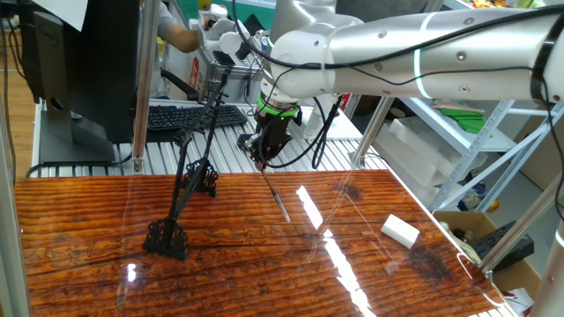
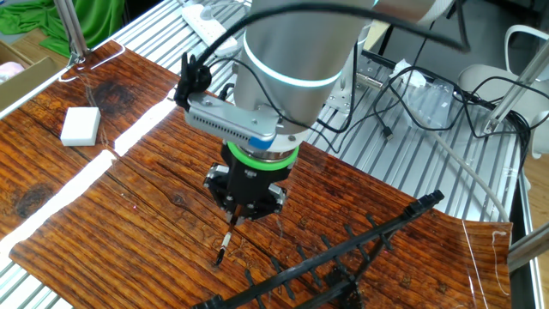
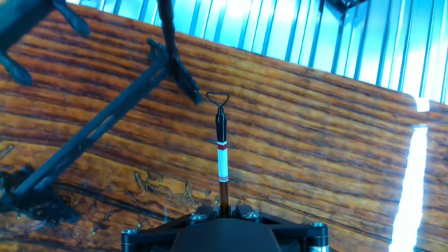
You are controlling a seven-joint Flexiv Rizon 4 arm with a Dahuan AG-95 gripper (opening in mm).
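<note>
A thin dark rod like a brush [image 3: 222,161], with a white band, red rings and a small cord loop at its black end, is pinched in my gripper. In the second exterior view the rod [image 2: 228,239] slants down from the gripper [image 2: 234,213] over the wooden board. The black rack [image 1: 187,180], with a row of short pegs along its top bar, stands on the board to the left of the gripper [image 1: 264,160] in the first exterior view. The rod and rack appear apart. Its far end inside the fingers is hidden.
A white block [image 1: 400,231] lies on the right side of the glossy wooden board [image 1: 256,273]. A monitor [image 1: 79,79] and keyboard [image 1: 196,117] sit behind on the slatted metal surface. The board's middle is clear.
</note>
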